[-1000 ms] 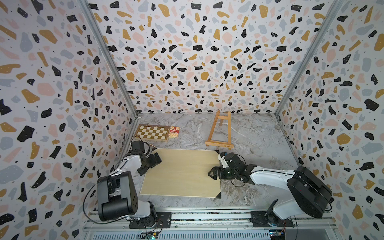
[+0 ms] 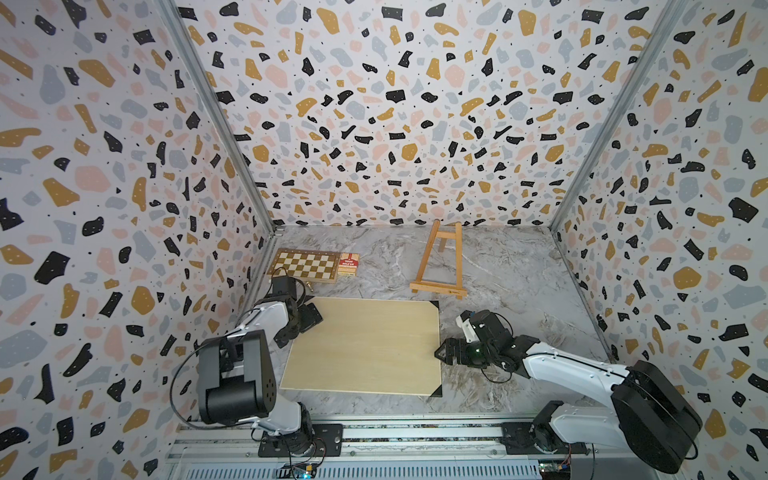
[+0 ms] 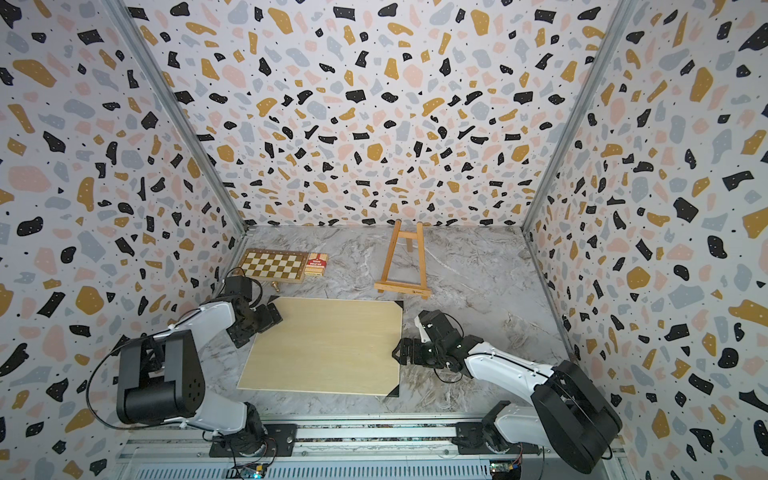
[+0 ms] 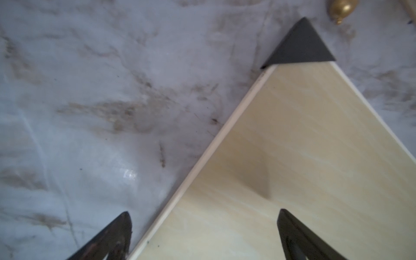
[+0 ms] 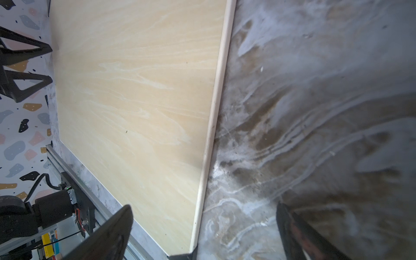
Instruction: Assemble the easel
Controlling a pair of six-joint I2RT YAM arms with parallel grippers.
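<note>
A wooden easel (image 2: 457, 264) (image 3: 421, 264) stands at the back right of the table. A pale board (image 2: 360, 344) (image 3: 320, 344) with dark corner pieces lies flat in front. My left gripper (image 2: 297, 324) is open over the board's far left corner, where a black corner piece (image 4: 299, 47) shows. My right gripper (image 2: 454, 352) is open over the board's right edge, nothing between its fingers.
A chessboard (image 2: 304, 264) and a red-labelled box (image 2: 348, 264) lie at the back left, with a small gold object (image 4: 342, 8) near the board's corner. Marble table (image 2: 528, 288) is clear to the right.
My left arm has moved slightly toward the far left corner since about a second ago. My right gripper has moved rightward to the board's edge since one second ago.
</note>
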